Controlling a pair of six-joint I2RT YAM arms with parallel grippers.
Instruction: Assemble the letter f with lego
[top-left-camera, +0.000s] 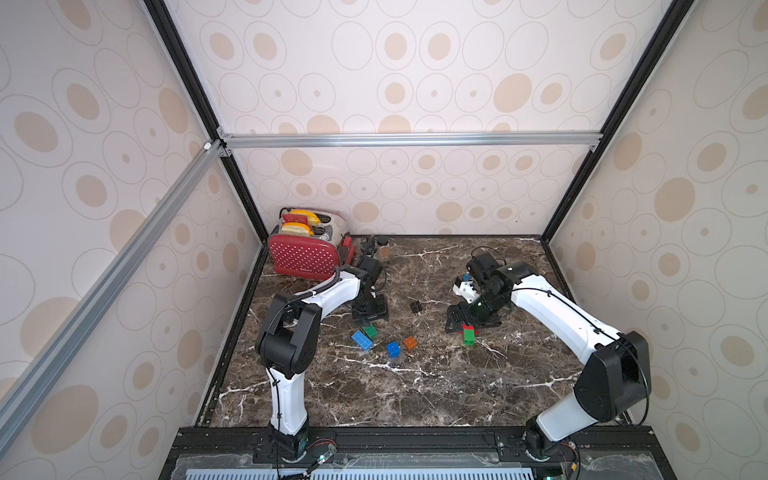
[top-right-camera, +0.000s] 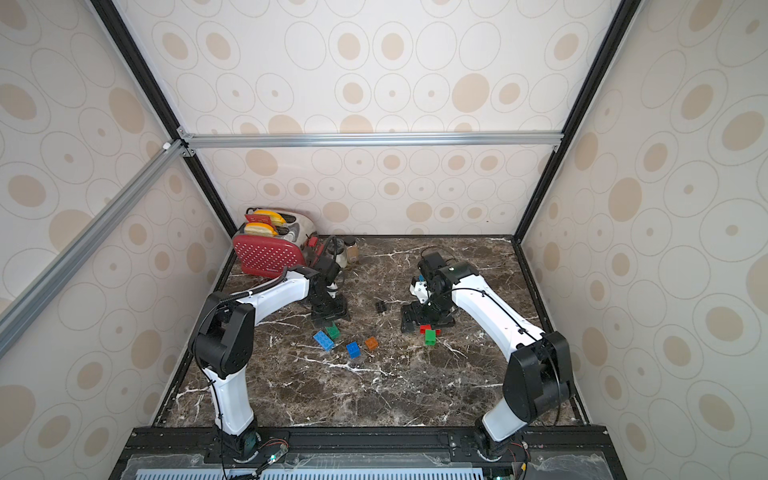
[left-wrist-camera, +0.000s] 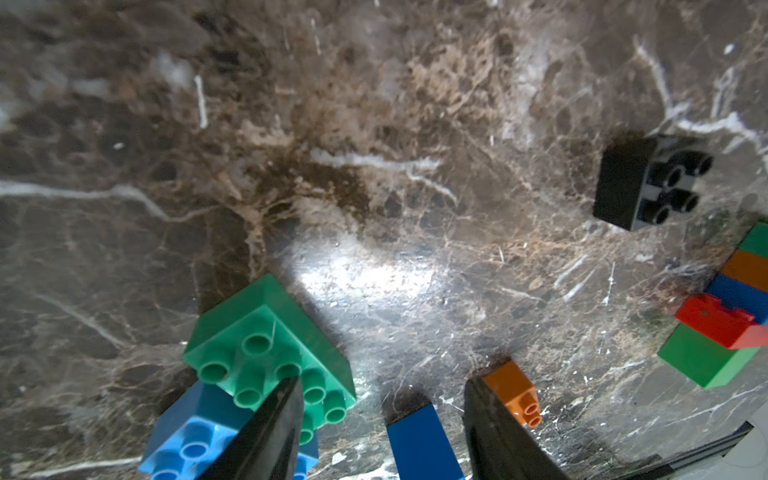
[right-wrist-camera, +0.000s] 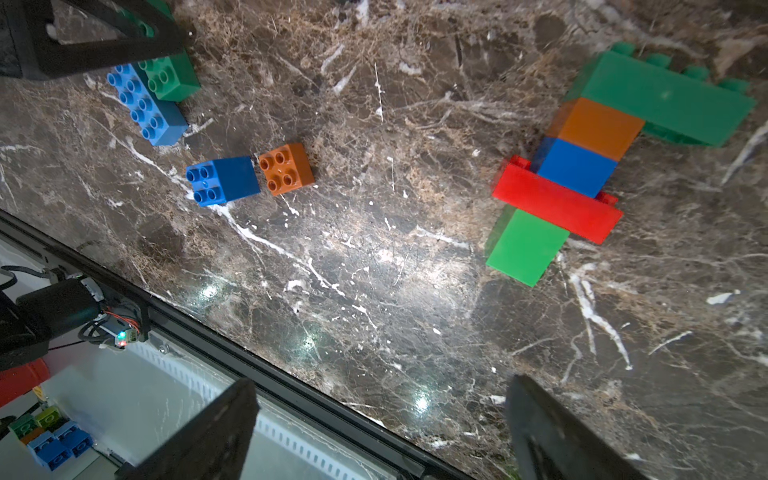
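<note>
An assembled row of bricks on the table in the right wrist view runs from a green brick (right-wrist-camera: 525, 248) through a red brick (right-wrist-camera: 554, 204), blue (right-wrist-camera: 576, 168) and orange (right-wrist-camera: 595, 125) to a long green brick (right-wrist-camera: 664, 100). Loose bricks lie to its left: light blue (right-wrist-camera: 144, 104), green (right-wrist-camera: 172, 76), blue (right-wrist-camera: 224, 180), orange (right-wrist-camera: 285, 168); a black brick (left-wrist-camera: 640, 180) sits farther back. My left gripper is open, empty, above the loose bricks. My right gripper is open, empty, raised over the assembly's area.
A red holed container with yellow items (top-left-camera: 304, 256) and jars (top-left-camera: 383, 252) stand at the back left. The back middle and front of the marble table (top-left-camera: 392, 392) are mostly clear.
</note>
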